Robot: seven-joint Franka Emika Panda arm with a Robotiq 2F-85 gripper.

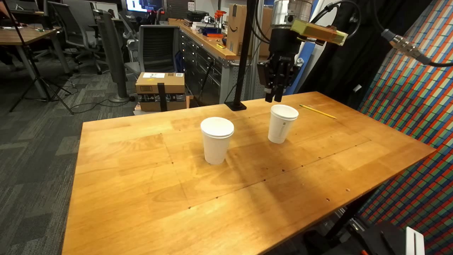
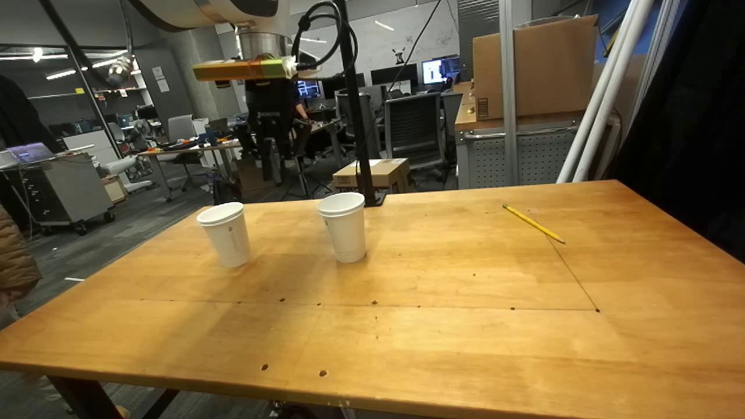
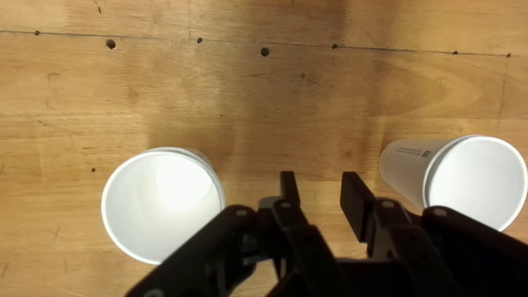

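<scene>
Two white paper cups stand upright and apart on the wooden table. One cup (image 1: 283, 123), the nearer to the pencil, shows an open, hollow inside in the wrist view, left of my fingers. The other cup (image 1: 216, 142) has a flat white top, perhaps a lid or its contents; it lies to the right in the wrist view. High above the table hangs my gripper, fingers parted, with bare wood seen between the fingertips. In exterior view 2 the gripper (image 2: 272, 171) shows above and behind the cups (image 2: 227, 234), touching neither.
A yellow pencil (image 2: 534, 224) lies on the table away from both cups. A black post (image 1: 242, 63) rises at the table's edge near the arm. Most of the tabletop (image 1: 140, 204) is bare.
</scene>
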